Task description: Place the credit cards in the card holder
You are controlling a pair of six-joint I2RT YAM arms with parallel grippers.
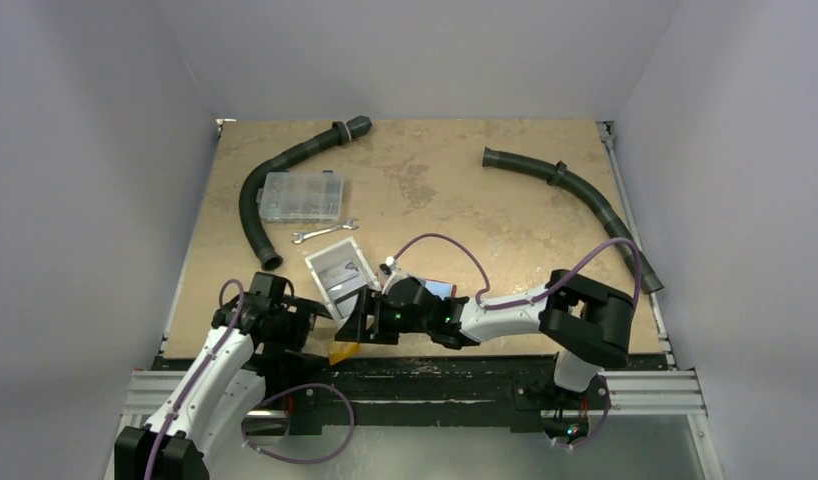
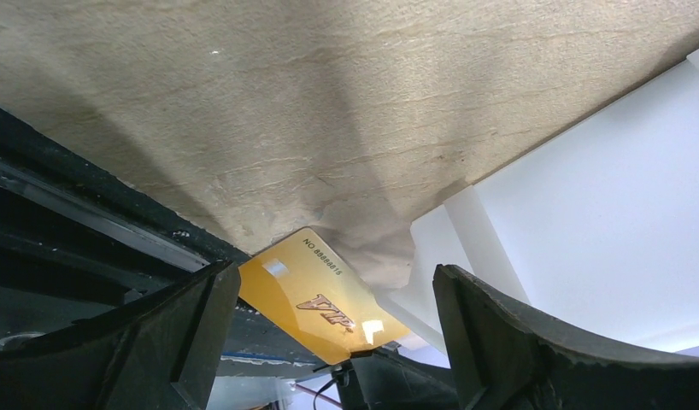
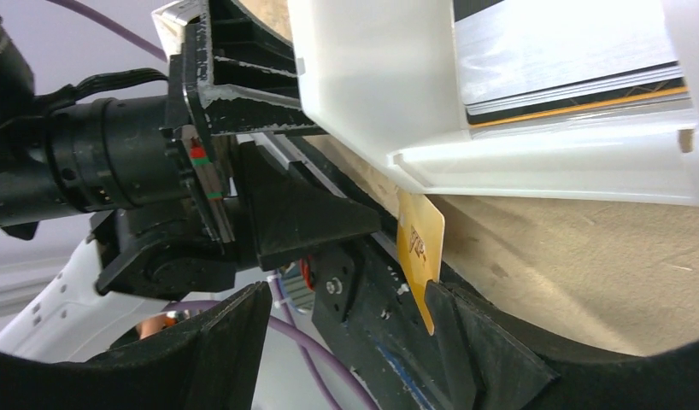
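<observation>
The white card holder point(image 1: 357, 250) lies at an angle left of the table's middle, partly covered by my right arm. Several cards point(image 3: 585, 81) lie stacked inside it. A yellow card point(image 2: 312, 299) is tilted beside the holder's near corner, at the table's front edge. My right gripper stands part open; one of its fingers point(image 3: 474, 342) is at the edge of the yellow card point(image 3: 420, 248), and the other is well apart from it. Across the card from there, my left gripper is open, the card showing between its fingers but not clamped.
A blue item point(image 1: 438, 288) lies partly under the right arm. Farther back are a wrench point(image 1: 325, 231), a clear box point(image 1: 302, 197) and a dark hose point(image 1: 253, 190); another hose point(image 1: 575, 185) is at the right. The middle back of the table is clear.
</observation>
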